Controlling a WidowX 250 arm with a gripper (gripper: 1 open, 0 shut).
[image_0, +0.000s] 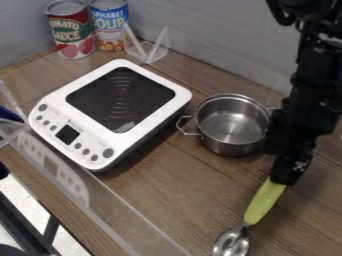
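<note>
The black gripper (289, 152) hangs low at the right, over the top end of a spoon's yellow-green handle (262, 200); its fingers are dark and hard to make out, so contact with the handle is unclear. The spoon's metal bowl (231, 243) lies on the wooden counter toward the bottom edge. A steel pot (231, 124) with two handles stands just left of the gripper, empty inside.
A white induction cooker (83, 137) fills the left middle. A tomato sauce can (70, 30) and an alphabet soup can (110, 22) stand at the back left. The counter (174, 190) is clear below the pot except for the spoon.
</note>
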